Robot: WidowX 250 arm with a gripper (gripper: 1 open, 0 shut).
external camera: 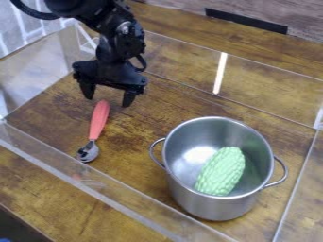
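My black gripper [109, 83] is low over the wooden table at the upper left, its fingers spread open with nothing visible between them. Just below it lies a spoon [98, 124] with a red handle and a metal bowl pointing toward the front. A steel pot [190, 194] with two side handles stands at the lower right, holding a pale green textured object [222, 169] shaped like an ear of corn.
Clear plastic walls border the work area at the left and along the front. The table [190, 85] is bare across the middle and back right, apart from a short white strip [221, 73].
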